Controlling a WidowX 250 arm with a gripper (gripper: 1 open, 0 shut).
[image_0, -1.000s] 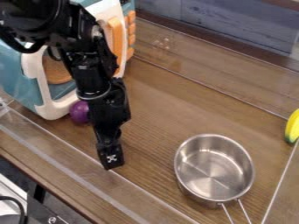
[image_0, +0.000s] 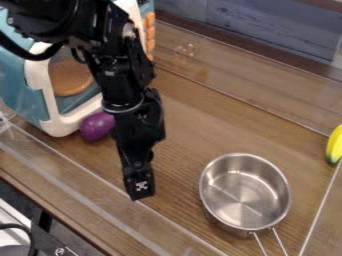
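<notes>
My black gripper (image_0: 139, 180) points down low over the wooden counter (image_0: 201, 120), left of centre; its fingers are dark and hard to make out against each other. A purple eggplant (image_0: 98, 126) lies behind it to the left, partly hidden by the arm. A steel pot (image_0: 243, 190) with a handle toward the front stands to the right of the gripper, apart from it.
A teal and white toy appliance (image_0: 56, 105) with an orange part fills the back left, behind the arm. A yellow banana (image_0: 333, 143) lies at the right edge. The middle and back right of the counter are clear.
The arm and gripper have shifted slightly to the right. The pot, banana and purple object look unmoved.
</notes>
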